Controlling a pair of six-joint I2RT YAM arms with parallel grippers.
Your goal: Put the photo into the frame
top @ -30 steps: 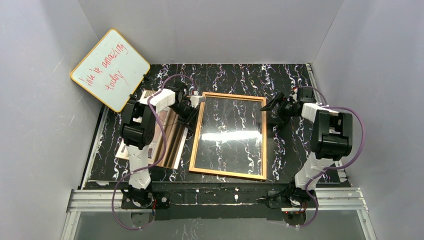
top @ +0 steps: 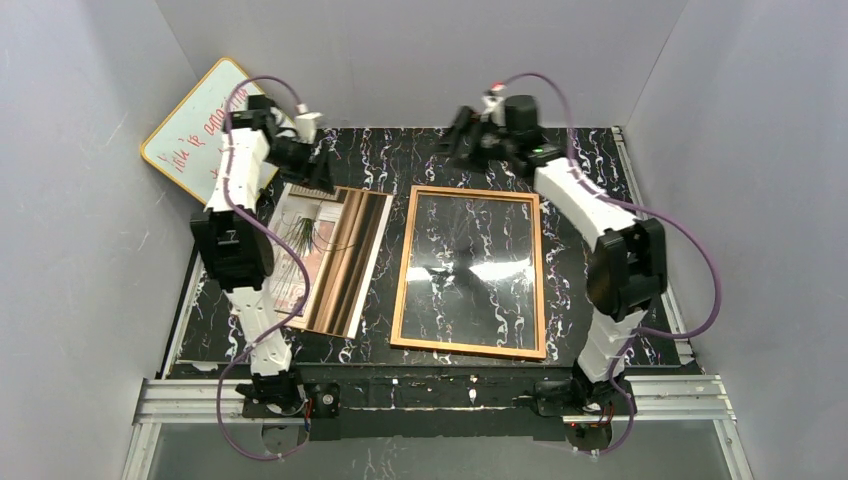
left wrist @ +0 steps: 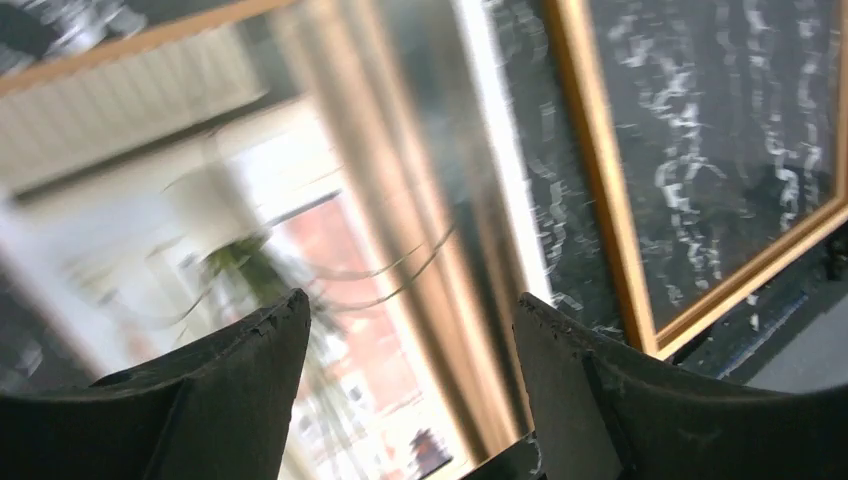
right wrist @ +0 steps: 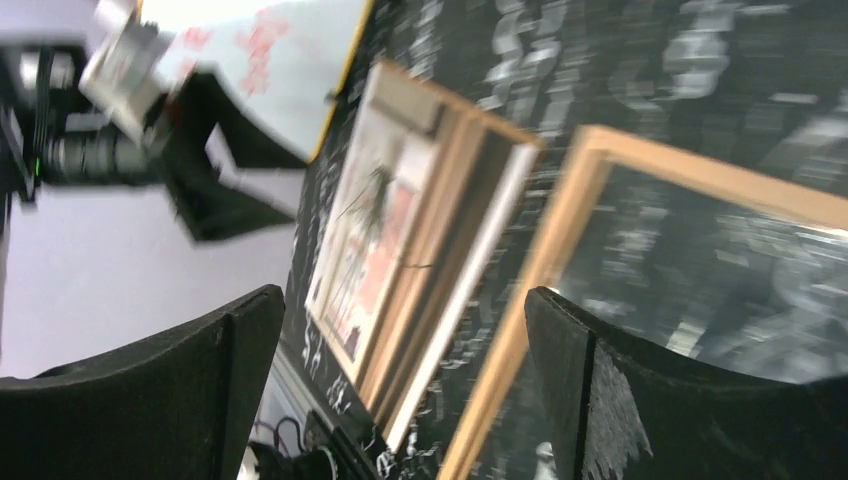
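Observation:
The photo [top: 345, 265], with a plant scene and brown stripes, lies flat at the left of the table. To its right, across a narrow strip of table, lies the wooden frame [top: 543, 275] with dark marbling showing inside it. My left gripper [top: 318, 172] is open near the photo's far edge. In the left wrist view nothing is held between its fingers, and the photo [left wrist: 470, 235] spreads below them. Blurred by motion, my right gripper [top: 458, 140] hangs open and empty behind the frame's far edge. The right wrist view shows the photo [right wrist: 500, 205] beyond its fingers.
A whiteboard [top: 185, 150] with red writing leans at the back left, partly covered by my left arm. Grey walls [top: 420, 60] close off the back and sides. Bare black table [top: 590, 300] shows right of the frame.
The frame has shifted slightly right. Over the last second my left gripper has moved from the frame's left side to the photo's far edge, and my right gripper has moved left.

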